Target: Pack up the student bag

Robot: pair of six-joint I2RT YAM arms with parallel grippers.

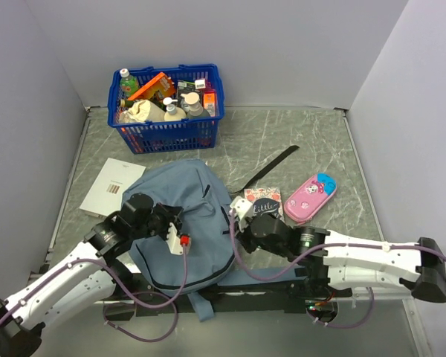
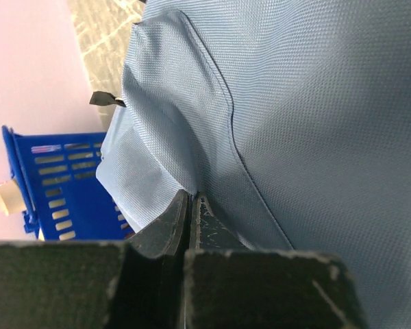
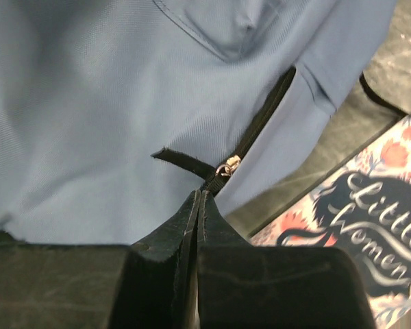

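Observation:
The blue-grey bag (image 1: 186, 260) lies rumpled between my arms. In the left wrist view, my left gripper is shut on a fold of its fabric. My right gripper is shut at the bag's right side. Its tips meet the lower end of a black zipper (image 3: 264, 113), just below the metal zipper pull (image 3: 229, 165); whether any thin zipper edge is pinched cannot be made out. The Little Women book (image 1: 264, 202) lies right of the bag, partly under the right arm. A pink pencil case (image 1: 310, 198) is farther right. Left of the bag lies a flat white item (image 1: 111, 186).
A blue basket (image 1: 167, 137) full of bottles and boxes stands at the back left. A black strap (image 1: 271, 165) stretches out behind the bag. Open tabletop (image 1: 297, 130) fills the back right. The bag's lower strap (image 1: 201, 306) hangs over the front edge.

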